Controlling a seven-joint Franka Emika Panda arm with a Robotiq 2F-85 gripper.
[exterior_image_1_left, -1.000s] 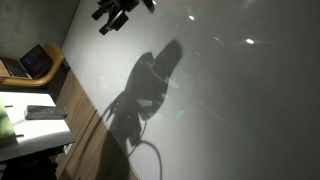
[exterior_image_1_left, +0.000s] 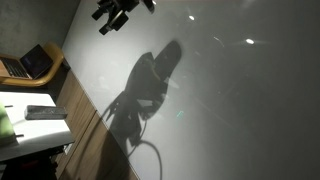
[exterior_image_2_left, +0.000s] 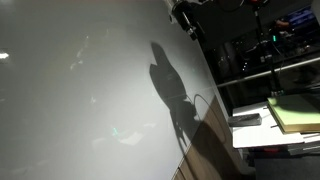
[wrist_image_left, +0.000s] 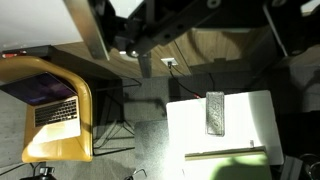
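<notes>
My gripper (exterior_image_1_left: 101, 22) hangs at the top of exterior view 1, in front of a broad pale grey surface (exterior_image_1_left: 230, 100). Its two dark fingertips look spread apart, with nothing visible between them. In exterior view 2 the gripper (exterior_image_2_left: 187, 17) shows only as a dark shape at the upper edge. A dark grey oblong object (wrist_image_left: 215, 113) lies on a white tabletop (wrist_image_left: 182, 122), well away from the gripper. Beside it rests a green, book-like item (wrist_image_left: 228, 168), cut off by the frame edge in the wrist view.
A laptop (wrist_image_left: 55, 112) sits on a tan chair (wrist_image_left: 84, 128) to the side. Wooden boarding (exterior_image_1_left: 85, 125) edges the pale surface, which looks bare apart from glare spots and the arm's shadow (exterior_image_1_left: 145, 85). Cables run near the white table.
</notes>
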